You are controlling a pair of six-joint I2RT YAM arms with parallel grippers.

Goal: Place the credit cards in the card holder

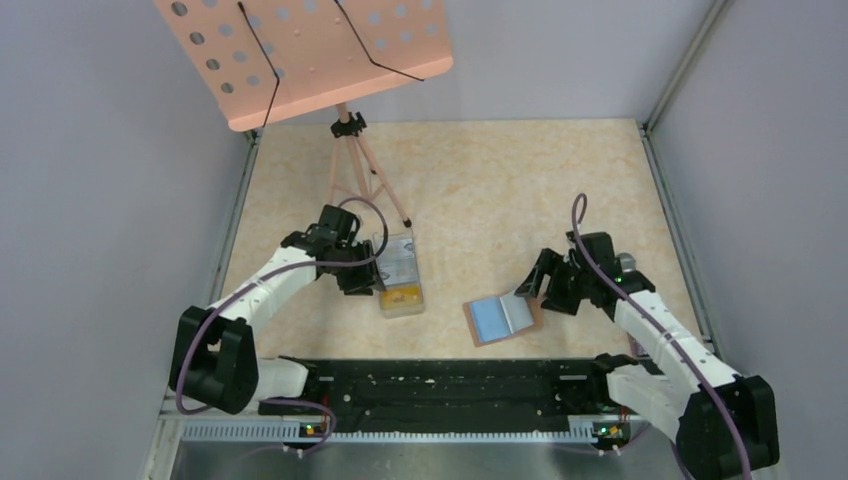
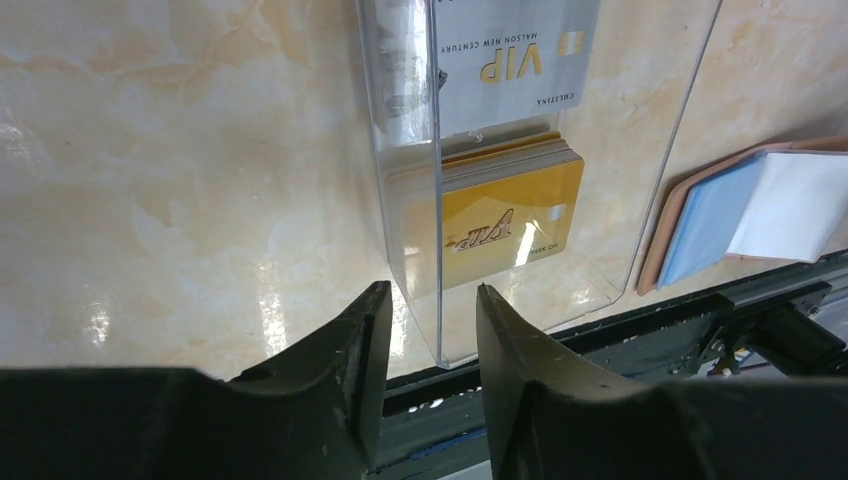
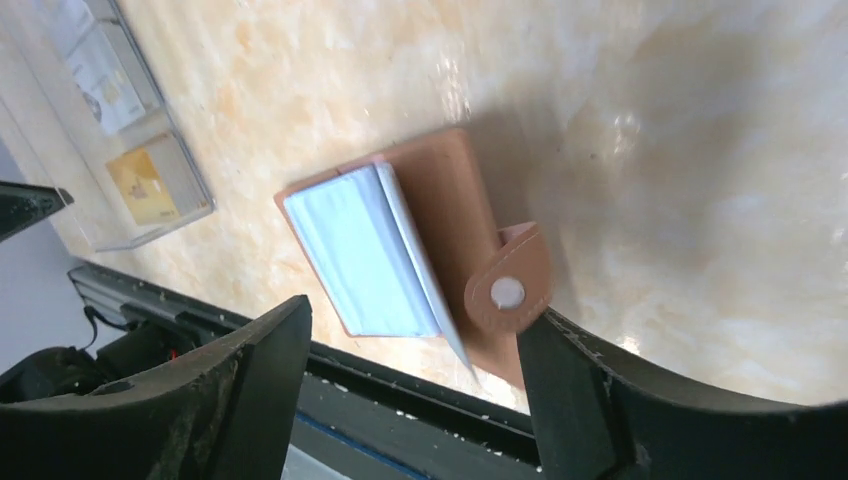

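A clear box holds silver cards and a stack of gold VIP cards. My left gripper is part open at the box's left wall, nothing visibly held. The brown card holder lies open at front right, with blue and white sleeves and a curled flap. My right gripper is open over the holder, with fingers either side of it.
A pink easel stands at back left. A purple-and-grey cylinder is partly hidden by the right arm. The back middle of the table is clear.
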